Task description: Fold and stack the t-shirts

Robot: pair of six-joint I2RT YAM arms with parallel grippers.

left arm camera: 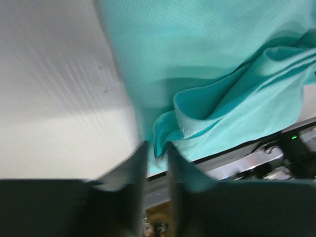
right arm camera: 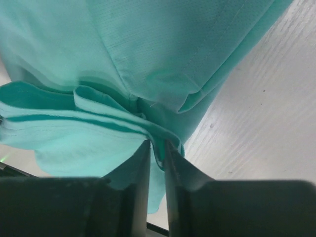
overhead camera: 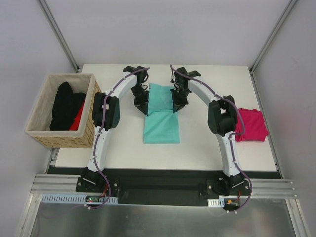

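Observation:
A teal t-shirt (overhead camera: 162, 129) lies in the middle of the table, with a raised fold of cloth running across it between my two grippers. My left gripper (overhead camera: 146, 114) is shut on the fold's left end; the left wrist view shows the teal cloth (left arm camera: 197, 111) running down between its fingertips. At the fold's right end is my right gripper (overhead camera: 174, 111). In the right wrist view, an edge of the teal cloth (right arm camera: 113, 116) sits between its close-set fingers, but how firmly they grip it does not show. A folded pink-red t-shirt (overhead camera: 252, 125) rests at the table's right edge.
On the left stands a wicker basket (overhead camera: 64, 141) holding black cloth (overhead camera: 64, 106) and red cloth (overhead camera: 78, 118). Bare white table (overhead camera: 207, 148) surrounds the teal shirt, with free room in front and toward the back right.

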